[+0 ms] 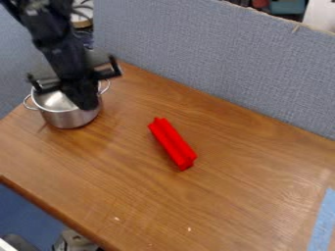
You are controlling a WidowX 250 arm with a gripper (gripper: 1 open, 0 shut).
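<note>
A red elongated block [174,143] lies diagonally on the wooden table [210,206], right of centre. At the upper left stands a steel pot [67,114] with two handles. My black gripper [81,98] is over the pot, its lower end down at or inside the rim; whether anything is between its fingers is hidden.
A grey padded panel [210,54] runs along the back of the table. A light blue strip [322,221] lies at the right edge. The front and right of the table are mostly clear.
</note>
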